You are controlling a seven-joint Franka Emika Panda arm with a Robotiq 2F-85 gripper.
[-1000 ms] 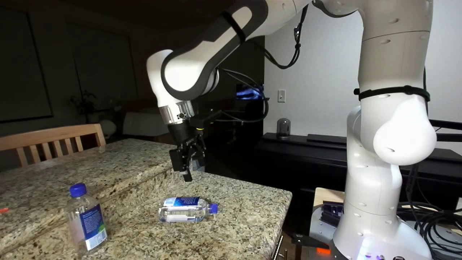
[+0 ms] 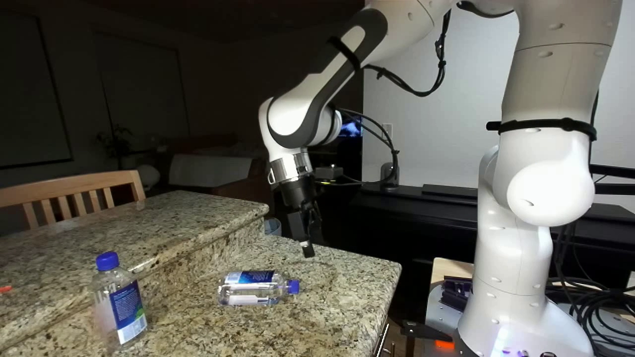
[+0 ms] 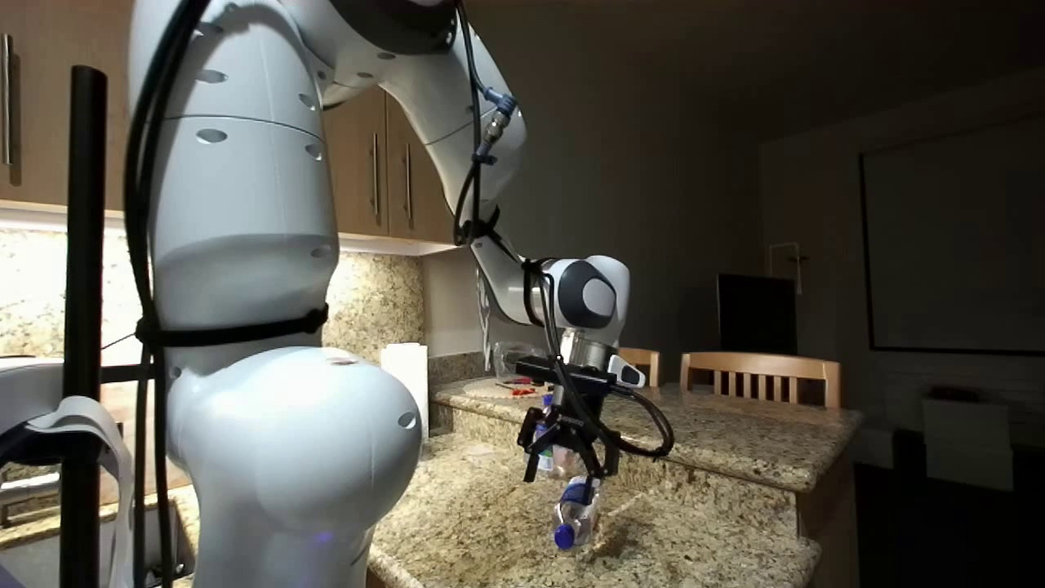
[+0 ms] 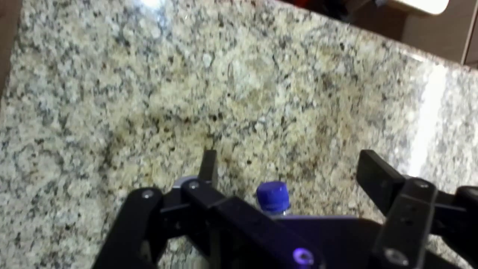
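A clear bottle with a blue cap and blue label (image 2: 253, 289) lies on its side on the lower granite counter. My gripper (image 2: 307, 249) hangs above the counter, past the bottle's cap end and apart from it in exterior view 1. In the wrist view the gripper is open, its two fingers wide apart with nothing held. The blue cap (image 4: 273, 197) shows low in the gap; the rest of that bottle is mostly hidden by the gripper. A second, similar bottle (image 2: 121, 303) stands upright near the raised ledge.
The raised granite ledge (image 2: 178, 217) runs along one side of the lower counter (image 2: 339, 309), with wooden chairs (image 3: 759, 372) behind it. Small red items (image 3: 522, 391) lie on the ledge. Bare counter surrounds the lying bottle.
In exterior view 1 the arm and gripper have swung to the right, from behind the lying bottle to past its cap end, and the gripper has turned. Both bottles are unmoved.
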